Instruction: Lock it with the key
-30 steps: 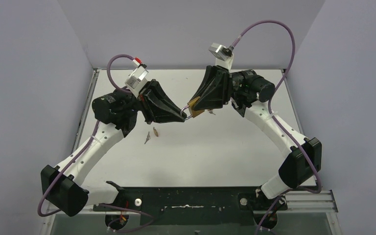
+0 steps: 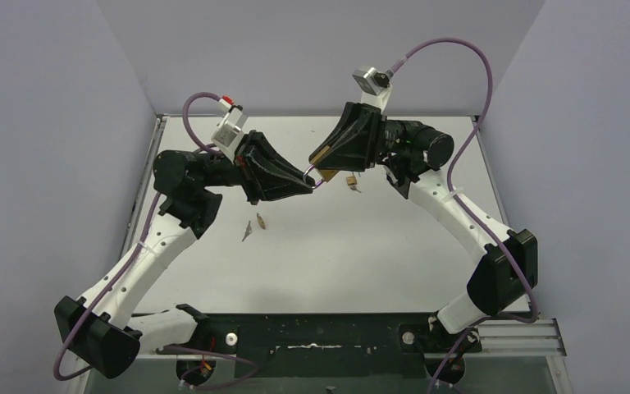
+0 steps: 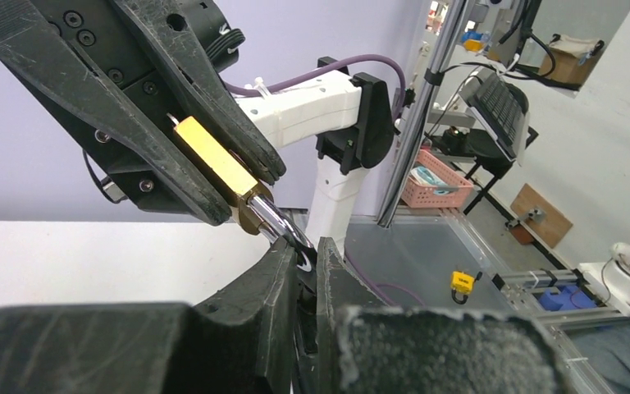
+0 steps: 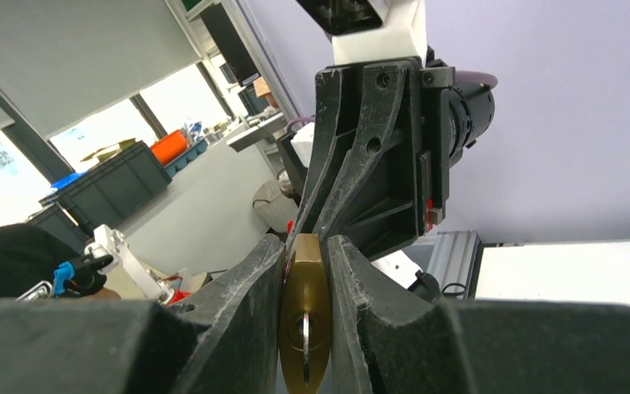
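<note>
A brass padlock (image 2: 326, 174) with a silver shackle hangs in the air between the grippers. My left gripper (image 2: 310, 189) is shut on the shackle (image 3: 269, 218), as the left wrist view shows. In that view the padlock body (image 3: 217, 156) lies between the dark fingers of my right gripper (image 2: 321, 162). Whether those fingers press on it or stand slightly off, I cannot tell. In the right wrist view the padlock's face (image 4: 304, 283) points at the camera, with a thin silvery slot or piece at its keyhole. A loose key (image 2: 248, 231) lies on the table.
A small brass item (image 2: 261, 221) lies near the loose key. Partly behind the right gripper, another padlock (image 2: 351, 180) rests on the white table (image 2: 320, 263). The table's front half is clear.
My right gripper has moved up and slightly left in the top view. The padlock body is tilted differently and shows on both sides of the fingers. The left arm has shifted slightly.
</note>
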